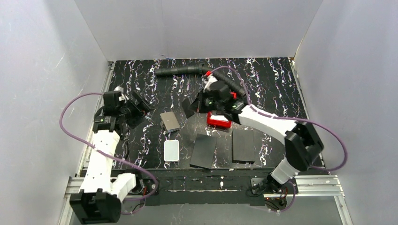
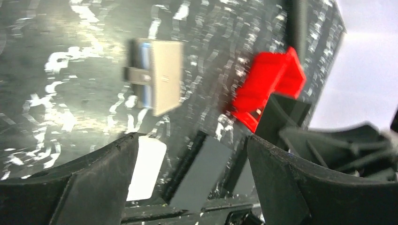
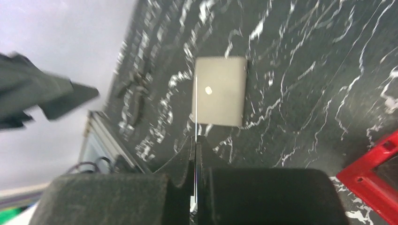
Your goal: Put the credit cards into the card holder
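A dark thin card (image 1: 187, 107) is pinched in my right gripper (image 1: 198, 104) above the middle of the table. In the right wrist view the card (image 3: 196, 108) shows edge-on as a thin pale line. The tan card holder (image 1: 170, 121) lies to its left and lower down. From the left wrist view, the holder (image 2: 168, 75) has a strap on one side and something bluish inside. My left gripper (image 1: 143, 106) is off to the left, clear of the card. Its fingers (image 2: 96, 176) stand wide apart with nothing between them.
A red tray (image 1: 219, 120) sits below the right gripper. A white rectangular piece (image 1: 172, 151) and two dark flat slabs, one at left (image 1: 203, 151) and one at right (image 1: 243, 146), lie in front. A black hose (image 1: 180, 71) runs along the back.
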